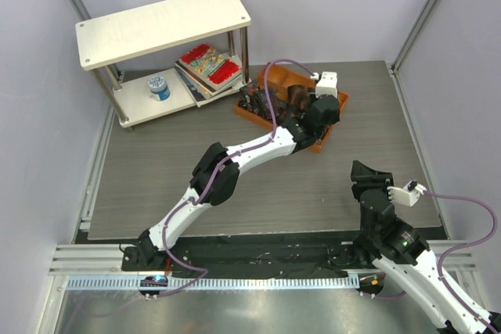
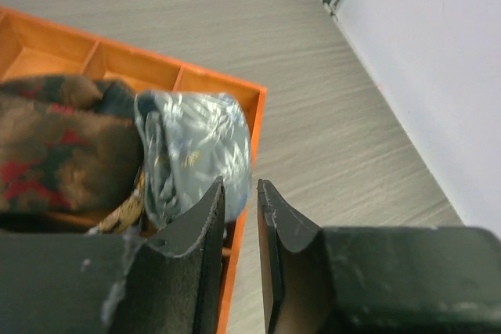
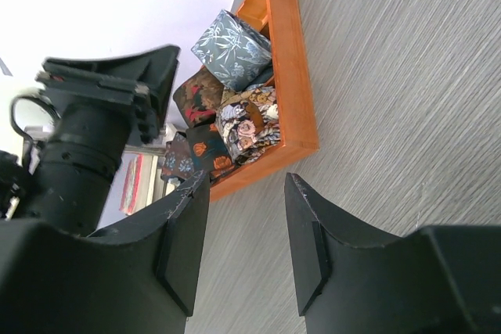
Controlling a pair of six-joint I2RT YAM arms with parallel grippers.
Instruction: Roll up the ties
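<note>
An orange divided box (image 1: 246, 115) at the back right holds several folded ties: a pale grey patterned one (image 2: 200, 146), a camouflage one with red (image 2: 70, 154) and a floral one (image 3: 246, 123). My left gripper is over the box's right part, just by the grey tie, its fingers close together; what is between them is hidden. My right gripper is part open over the bare table at the front right, apart from the box, with nothing between its fingers.
A two-tier white shelf (image 1: 160, 25) with books (image 1: 207, 68) and a blue tin (image 1: 158, 87) stands at the back left. White walls bound the grey table (image 1: 156, 177). Its middle and front are clear.
</note>
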